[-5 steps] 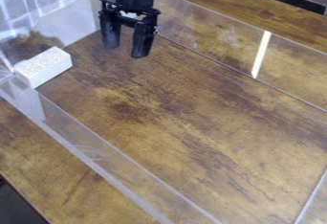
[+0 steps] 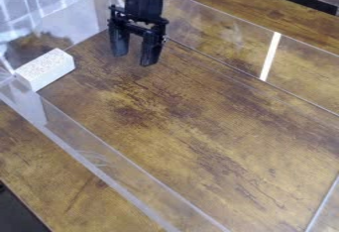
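A black gripper point(image 2: 135, 44) hangs at the top centre, its two fingers apart and pointing down over the wooden floor of a clear-walled enclosure, with nothing visible between them. A white rectangular block point(image 2: 46, 68) with a speckled top lies at the left, against the clear wall and apart from the gripper.
Clear walls point(image 2: 113, 167) enclose the wooden surface point(image 2: 199, 127). A white strip point(image 2: 271, 57) shows on the right far side. The middle and front of the enclosure are bare.
The gripper has shifted very slightly to the right. The white block has not moved.
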